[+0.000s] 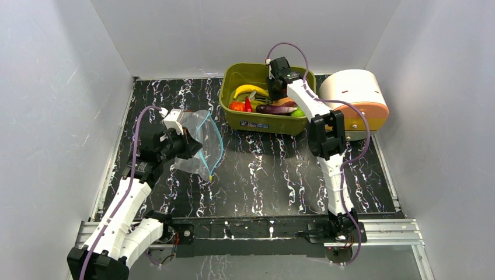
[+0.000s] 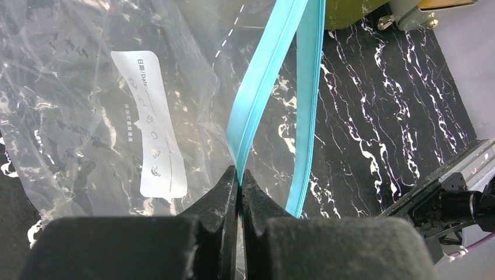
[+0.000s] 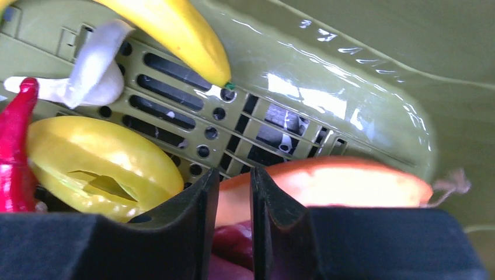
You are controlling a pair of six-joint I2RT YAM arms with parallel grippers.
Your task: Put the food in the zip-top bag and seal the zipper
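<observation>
The clear zip top bag point(image 2: 82, 140) with its light blue zipper point(image 2: 262, 81) hangs from my left gripper, shut on one side of the zipper edge. Its mouth gapes, the other zipper strip standing apart to the right. Within the green basket point(image 1: 248, 121) are a banana point(image 3: 181, 41), a yellow pepper point(image 3: 99, 160), a red chili point(image 3: 14, 151), a long orange vegetable point(image 3: 333, 184) and a purple eggplant point(image 1: 277, 109). Over them is my right gripper, part open; the orange vegetable shows beyond its fingers, and nothing is clearly held.
A rounded cream and orange bread box point(image 1: 353, 96) stands right of the basket. An orange-red round item point(image 1: 237, 105) and a green one point(image 1: 298, 112) also lie in the basket. The middle of the black marbled table point(image 1: 257, 175) is clear.
</observation>
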